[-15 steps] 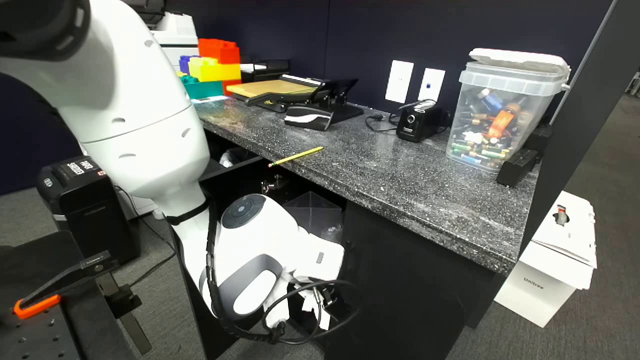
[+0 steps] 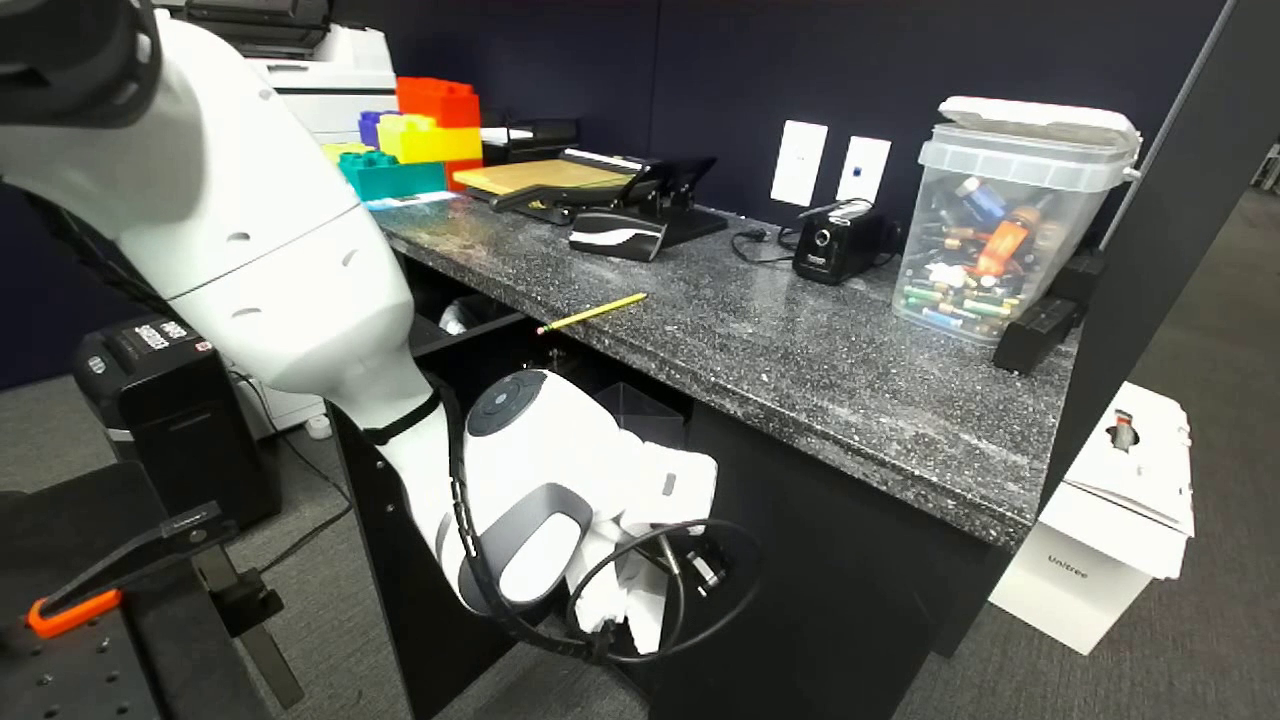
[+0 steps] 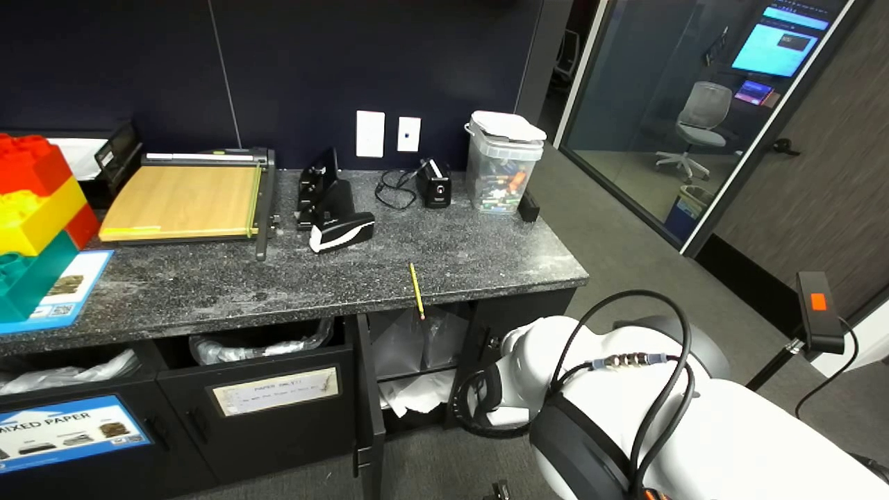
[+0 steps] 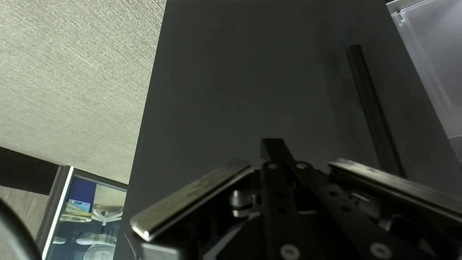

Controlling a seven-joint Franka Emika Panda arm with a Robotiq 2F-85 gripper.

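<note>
In the wrist view my gripper is shut, its dark fingertips together with nothing between them. Ahead of them is the flat dark cabinet door (image 4: 242, 78). A long black bar handle (image 4: 372, 108) stands on that door, to the right of the fingertips and outside them. The handle's lower end goes out of sight behind the right side of the gripper. Exterior view 1 has the white arm (image 2: 288, 228) reaching down below the counter front, where the fingers are hard to make out.
Clear plastic bins (image 4: 437, 56) show past the door's right edge. Carpet (image 4: 73, 78) lies to its left. The speckled counter (image 2: 768, 348) overhangs the arm's end, with a yellow pencil (image 2: 594, 313) across its edge. A black cable (image 2: 720, 618) loops around the wrist.
Its fingers missed the black bar handle on the cabinet door and came together beside it. The hand moved right in exterior view 1.
</note>
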